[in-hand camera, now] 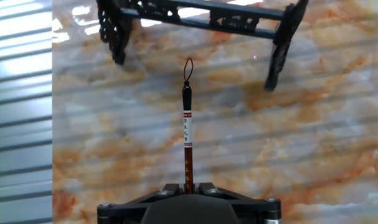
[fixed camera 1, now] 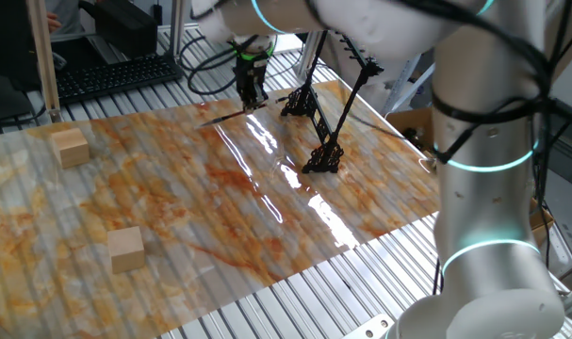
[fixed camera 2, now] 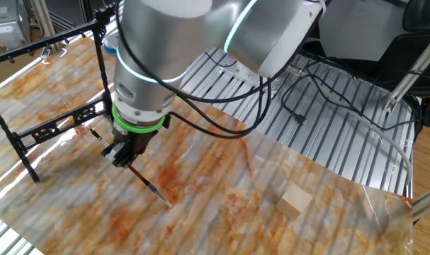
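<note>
A writing brush with a brown-red handle, a white label and a black loop end [in-hand camera: 187, 127] points straight ahead from my gripper in the wrist view. The fingers are closed in on both sides of its handle. In exterior view 2 the brush [fixed camera 2: 149, 185] slants out on both sides of the gripper [fixed camera 2: 122, 157], its tip toward the near side. Whether the brush touches the mat or hangs just above it, I cannot tell. A black rack with carved feet [fixed camera 1: 323, 158] stands close by, past the loop end.
Two wooden blocks, one near [fixed camera 1: 126, 250] and one farther off [fixed camera 1: 70, 148], lie on the marbled mat [fixed camera 1: 187, 235]. A keyboard [fixed camera 1: 116, 77] sits beyond the mat's far edge. Between the blocks and the gripper the mat is clear.
</note>
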